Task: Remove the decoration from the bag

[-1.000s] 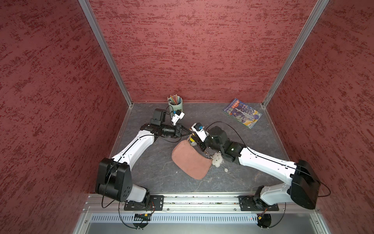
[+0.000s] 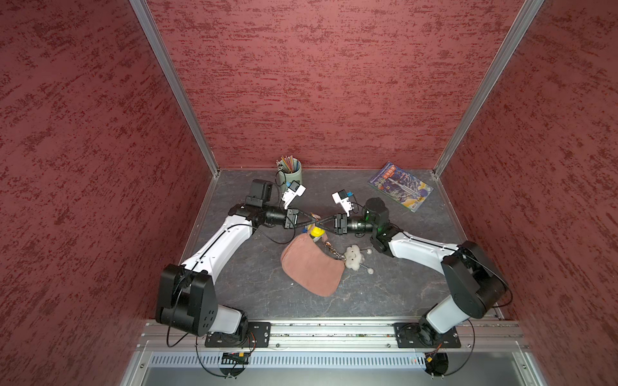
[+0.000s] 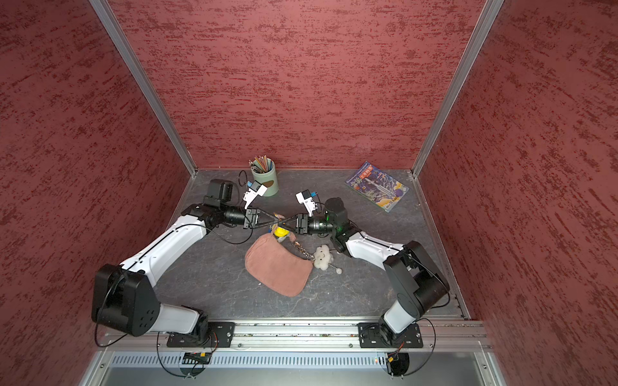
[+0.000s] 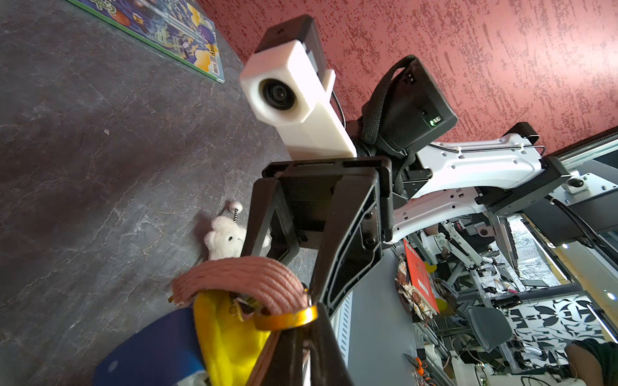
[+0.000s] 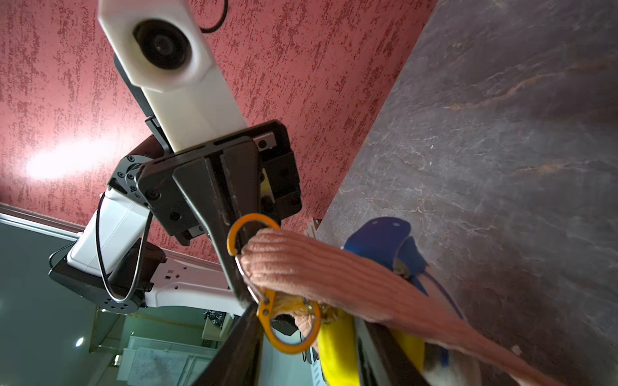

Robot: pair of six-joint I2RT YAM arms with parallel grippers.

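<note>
The pink bag (image 2: 313, 265) lies on the table, its ribbed strap (image 5: 309, 263) raised between my grippers. An orange-gold carabiner (image 5: 289, 344) loops round the strap, with a yellow and blue decoration (image 5: 338, 347) hanging at it. My left gripper is shut on the carabiner's gold rim. Facing it from the right, my right gripper is part open, its blurred fingers (image 5: 376, 350) on either side of the carabiner's lower end. Whether they touch it is unclear. A white plush (image 2: 353, 257) lies at the bag's right on a chain.
A pencil cup (image 2: 290, 172) stands behind the left arm, and a colourful book (image 2: 400, 186) lies at the back right. Both grippers are very close together above the bag. The front right table is clear.
My right gripper has swung round from a downward slant to level, now facing the left one. The bag and plush have shifted slightly left. The left arm has hardly moved.
</note>
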